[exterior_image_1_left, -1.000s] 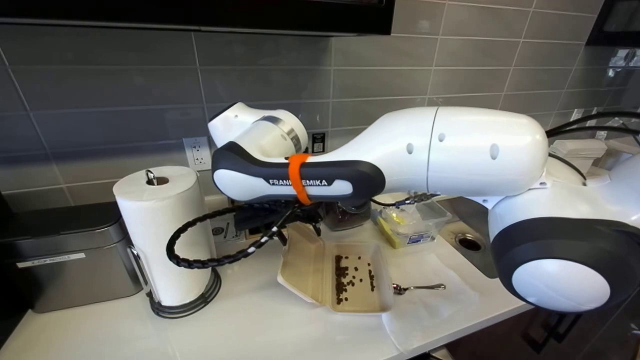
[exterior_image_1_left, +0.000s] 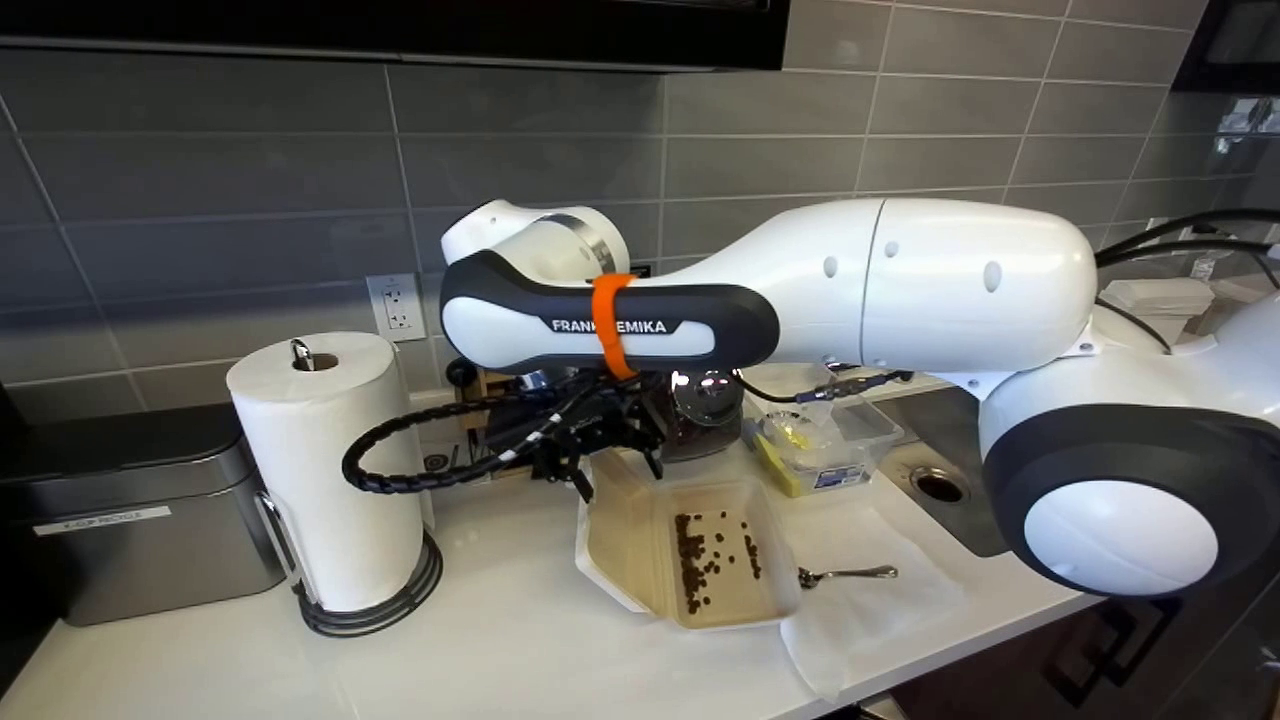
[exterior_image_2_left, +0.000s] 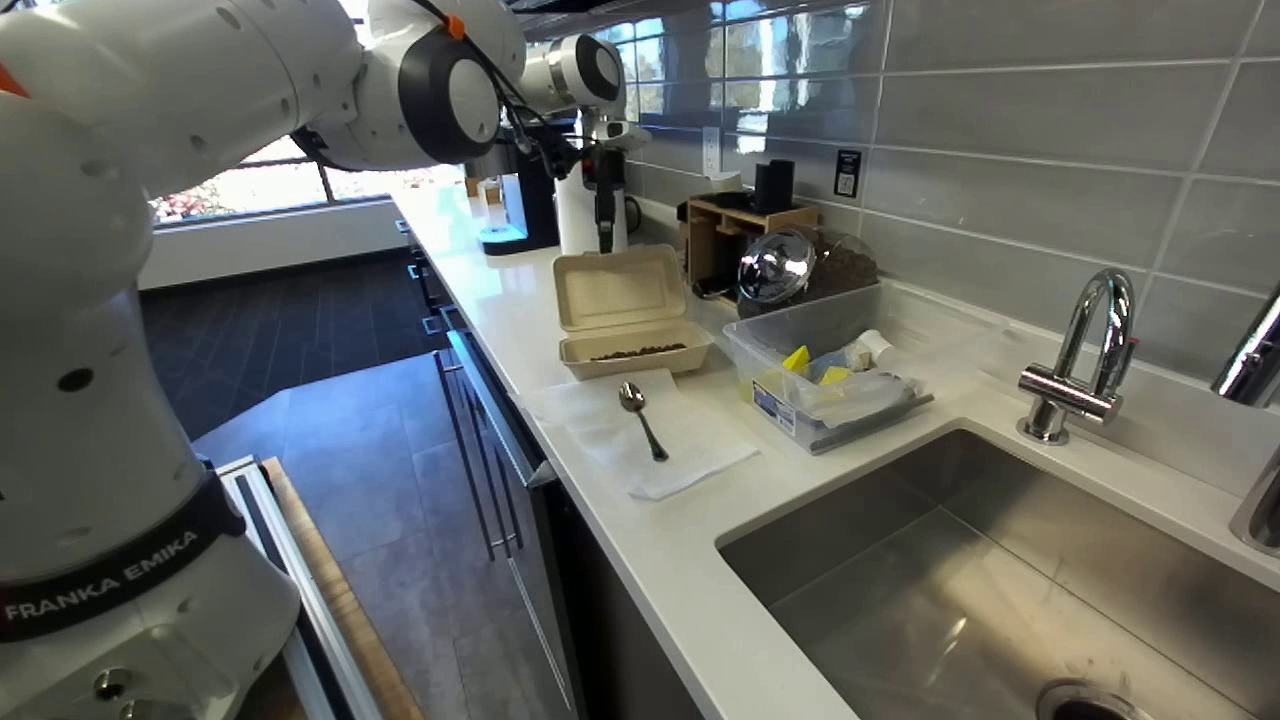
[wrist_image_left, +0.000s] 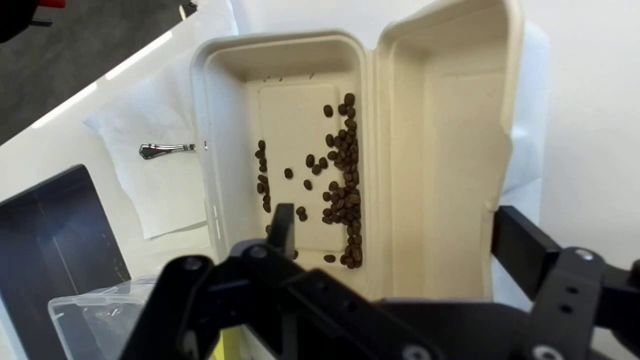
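Note:
A beige clamshell container (exterior_image_1_left: 729, 588) lies with its lid (wrist_image_left: 444, 180) folded back, and dark coffee beans (wrist_image_left: 348, 204) are scattered in its base, thickest along the hinge side. My gripper is over the container's end, spread wide, with no object visibly held; one finger (wrist_image_left: 282, 228) shows over the base and the other (wrist_image_left: 525, 249) by the lid's outer edge. From the side, the gripper (exterior_image_1_left: 619, 476) appears above the lid; whether a fingertip touches it I cannot tell. A metal spoon (exterior_image_2_left: 644, 420) lies beside the container on white paper (exterior_image_2_left: 708, 454).
A clear bin (exterior_image_2_left: 786, 414) with packets stands near the sink (exterior_image_2_left: 876, 576). Behind the container is a glass jar (exterior_image_1_left: 708, 420) of dark contents. The paper towel roll (exterior_image_1_left: 324, 480) stands left; the front-left counter (exterior_image_1_left: 480, 648) is bare.
The arm has risen and shifted slightly right in the first exterior view. The container, paper and spoon have also slid slightly right. The jar's lid is now less hidden by the arm.

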